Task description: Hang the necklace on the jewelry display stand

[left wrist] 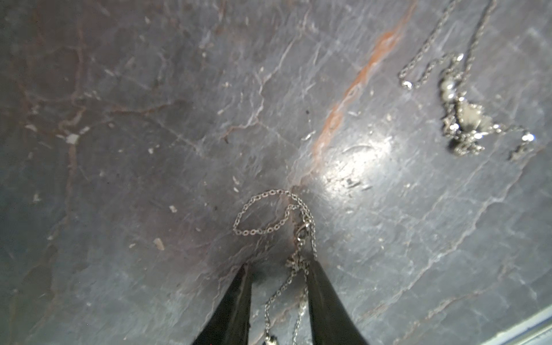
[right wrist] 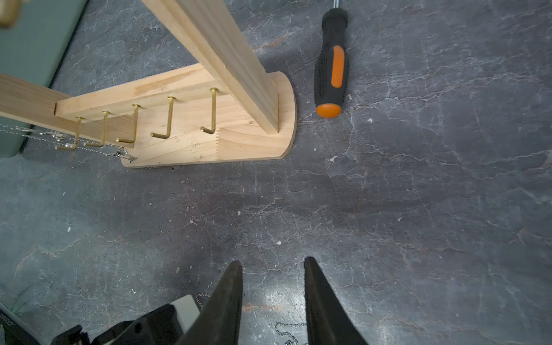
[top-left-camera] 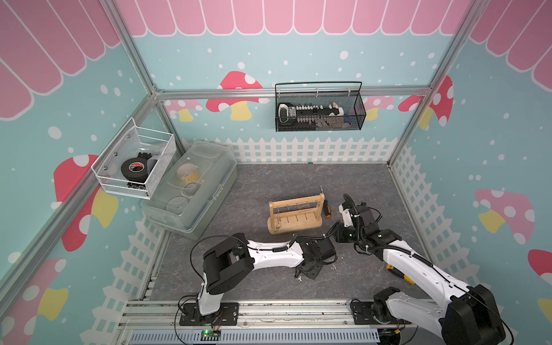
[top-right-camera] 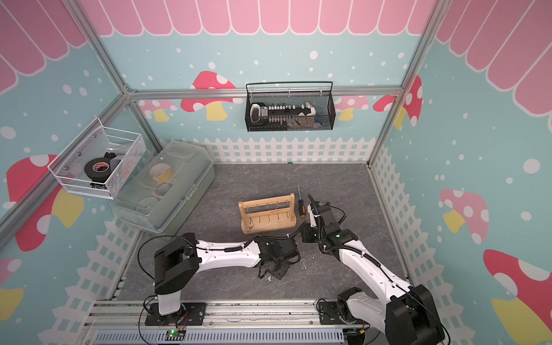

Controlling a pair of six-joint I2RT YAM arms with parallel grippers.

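Note:
Silver chain necklaces lie on the table: one (left wrist: 270, 192) runs down between the fingertips of my open left gripper, low over the table; another, tangled one (left wrist: 465, 120) lies apart at upper right in the left wrist view. The wooden display stand (top-left-camera: 294, 224) with brass hooks (right wrist: 169, 115) stands behind the left gripper, a chain (right wrist: 103, 146) hanging at its left hooks. My right gripper is open, right of the stand, nothing visible between its fingers.
A screwdriver (right wrist: 329, 74) lies right of the stand. A translucent storage box (top-left-camera: 212, 166) fills the back left, under a white basket (top-left-camera: 155, 178). A yellow-handled tool (top-left-camera: 408, 277) is partly hidden by the right arm. Back-middle table is clear.

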